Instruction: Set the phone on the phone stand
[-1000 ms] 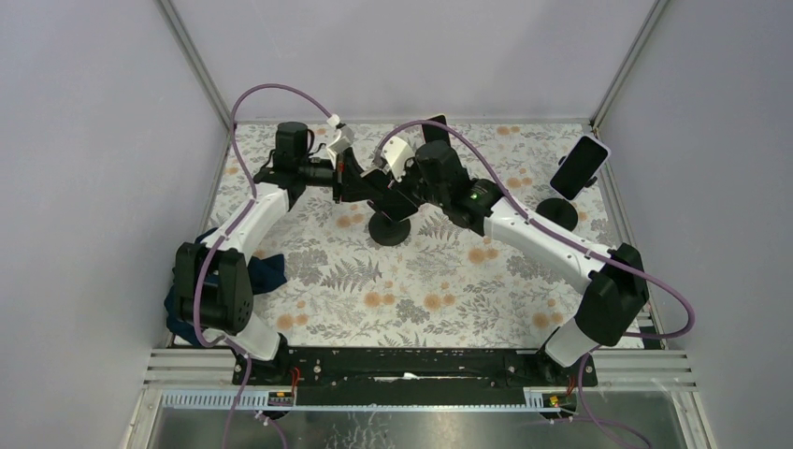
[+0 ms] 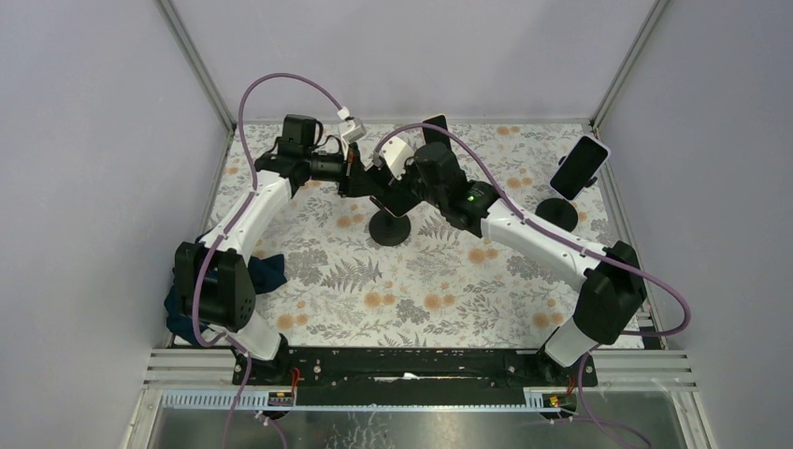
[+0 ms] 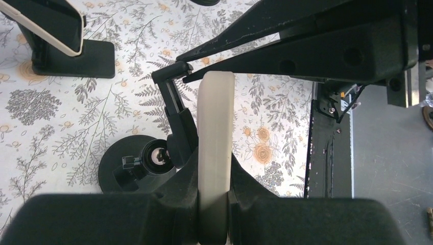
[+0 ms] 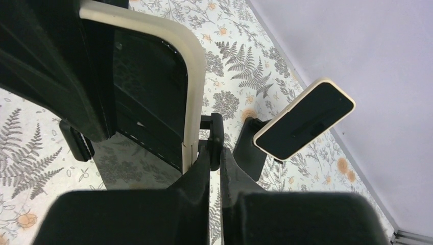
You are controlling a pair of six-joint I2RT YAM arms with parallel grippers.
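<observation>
At the table's middle a black stand with a round base [image 2: 389, 230] is partly hidden by both grippers. In the left wrist view my left gripper is shut on a white-edged phone [image 3: 215, 127], seen edge-on, with the stand's base [image 3: 117, 168] below it. My right gripper is shut on something beside the phone's pale edge [image 4: 194, 102], probably part of the stand's holder; the exact grip is partly hidden. The phone is held at the stand's top; whether it rests on it cannot be told.
A phone on a black stand [image 2: 436, 131] stands at the back; another phone [image 2: 579, 166] sits on a round-based stand at the right. A dark cloth [image 2: 266, 273] lies at the left front. The front middle of the table is clear.
My left arm has moved slightly up and to the right in the top view. The right arm looks almost unchanged.
</observation>
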